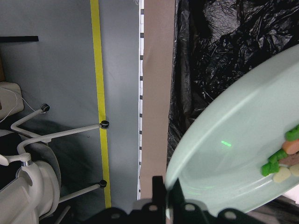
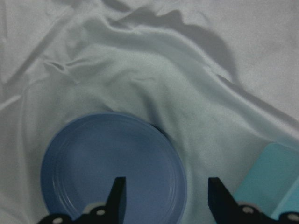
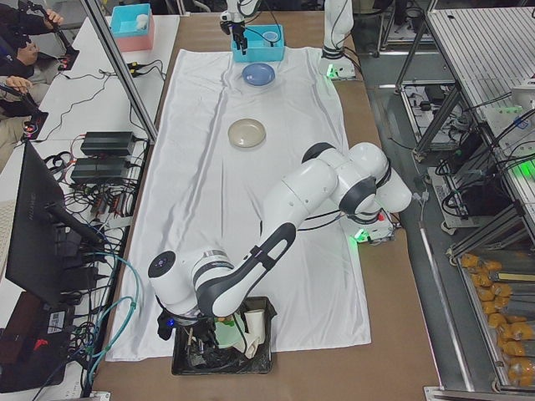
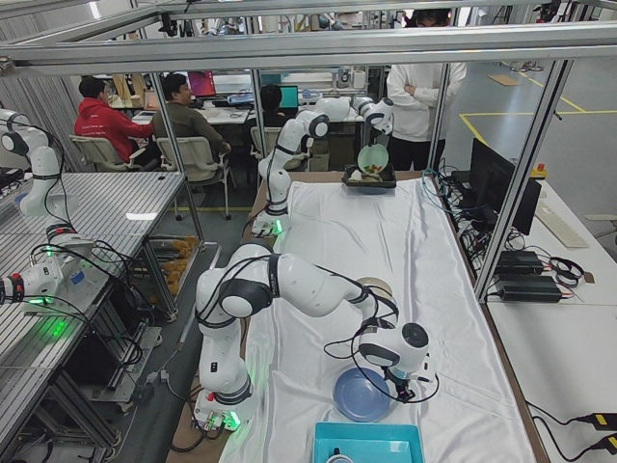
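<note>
A pale green plate [image 1: 224,158] with green, orange and cream food pieces is lifted, tilted, above a black bag-lined bin [image 3: 184,368]; my left gripper is shut on its rim. It shows upright in the right camera view [image 4: 372,160]. My right gripper is open, nothing between its fingers, above a blue plate [image 2: 112,149] beside a cyan tray [image 2: 261,182].
A beige plate [image 3: 247,133] lies mid-table on the white cloth [image 3: 209,192]. A monitor and cables line the side table at left in the left camera view. Much of the cloth is clear.
</note>
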